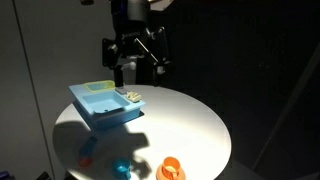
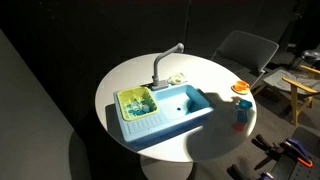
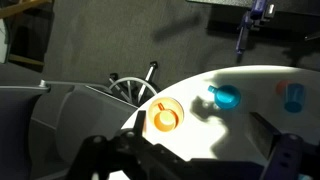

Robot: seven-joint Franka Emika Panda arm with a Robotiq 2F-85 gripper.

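Observation:
My gripper stands open above the round white table, nothing between its fingers. Beyond the fingertips in the wrist view, an orange cup (image 3: 164,120) rests on an orange saucer, with a teal cup (image 3: 226,97) to its right. Further right lies a blue item with a reddish end (image 3: 294,98), perhaps a bottle or small figure. A light-blue toy sink (image 2: 165,118) sits across the table, its grey faucet (image 2: 167,62) rising behind the basin. On the sink's left part is a yellow-green rack (image 2: 137,103); small teal pieces show inside it.
Beside the sink are small pale yellowish pieces (image 2: 178,78). A grey chair (image 2: 247,54) stands near the cups' side of the table (image 2: 114,85). White tabletop is bare between the sink and the cups.

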